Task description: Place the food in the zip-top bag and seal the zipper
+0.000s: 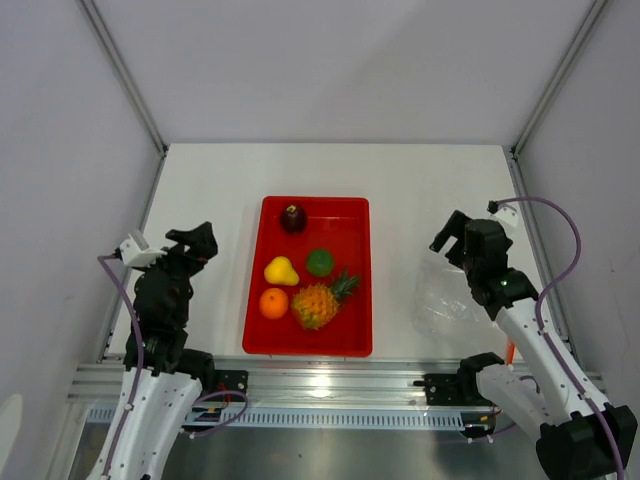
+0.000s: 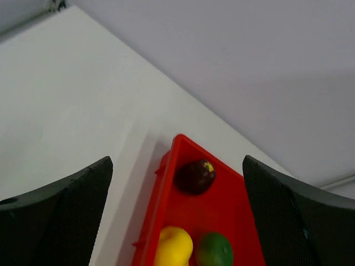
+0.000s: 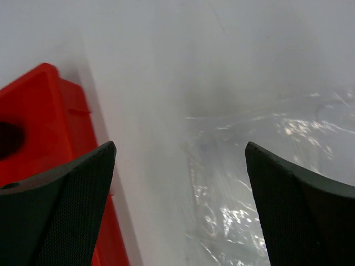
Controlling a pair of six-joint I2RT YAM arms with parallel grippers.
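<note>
In the top view a clear zip top bag (image 1: 445,300) lies flat on the table's right side, partly hidden by the right arm. The food rests in a red tray (image 1: 343,215): a dark purple fruit (image 1: 293,218), a green one (image 1: 320,262), a yellow pear (image 1: 281,271), an orange (image 1: 273,303) and a pineapple (image 1: 316,305). My left gripper (image 1: 205,240) hangs open and empty left of the tray. Open and empty too, my right gripper (image 1: 444,241) is above the bag's far end; the right wrist view shows the crinkled bag (image 3: 233,183) below its fingers.
The white table (image 1: 400,170) is bare behind the tray and between tray and bag. Walls (image 1: 80,200) close in both sides and the back. A metal rail (image 1: 320,375) runs along the front edge. The tray's raised rim stands between the two grippers.
</note>
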